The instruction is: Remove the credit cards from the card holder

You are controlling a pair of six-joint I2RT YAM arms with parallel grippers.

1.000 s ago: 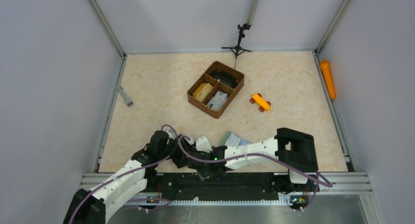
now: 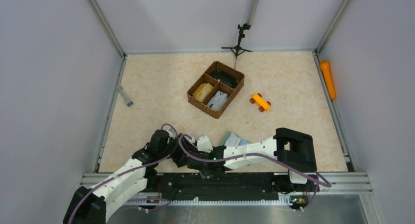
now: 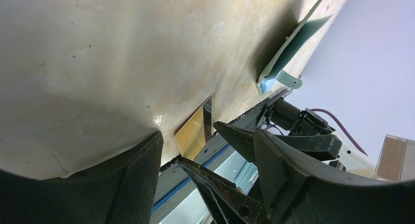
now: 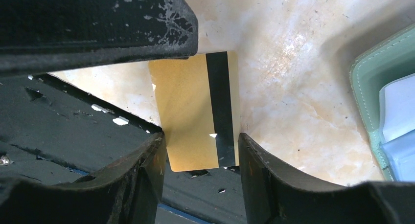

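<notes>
A gold card with a black stripe (image 4: 193, 106) lies at the table's front edge, partly overhanging it. The fingers of my right gripper are apart, one at each side of this card; whether they press on it is unclear. My left gripper is open, nothing held between its fingers. One dark left finger (image 4: 98, 28) reaches over the card's far left corner in the right wrist view. The pale green card holder (image 3: 288, 50) stands partly unfolded to the right, with white and blue cards (image 4: 401, 111) showing inside. From above, the arms hide the gold card.
Farther back is a brown divided basket (image 2: 197, 104) holding several items. An orange toy car (image 2: 260, 102) is right of it, and a grey stick-like object (image 2: 125, 96) lies far left. Both grippers crowd together at the front edge; mid-table is largely clear.
The right arm has shifted only very slightly near the front edge. The left arm, card holder and basket look the same.
</notes>
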